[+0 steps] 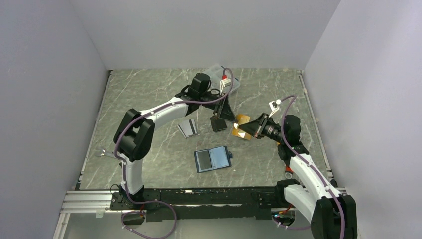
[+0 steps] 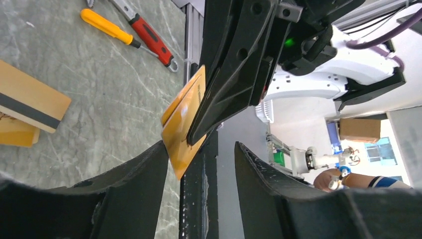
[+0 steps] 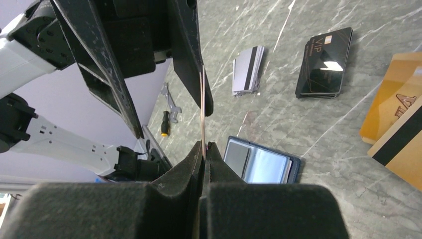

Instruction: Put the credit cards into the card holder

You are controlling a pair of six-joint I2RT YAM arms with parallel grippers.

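Note:
Thin gold card edges (image 3: 203, 107) rise from the right gripper, which is shut on them; whether this is one card or two pressed together I cannot tell. In the left wrist view, the held gold card (image 2: 182, 127) stands between the spread fingers of my open left gripper, close to one of them. More gold cards (image 3: 395, 107) lie on the table below. Black VIP cards (image 3: 326, 64) and a grey stack (image 3: 247, 69) lie nearby. The blue card holder (image 1: 213, 159) rests open toward the front, a dark panel on its left half.
A clear plastic box (image 1: 217, 74) stands at the back behind the left arm. Yellow and red handled tools (image 2: 152, 40) lie on the right side, a wrench (image 3: 170, 102) and screwdriver on the left. Bare table surrounds the holder.

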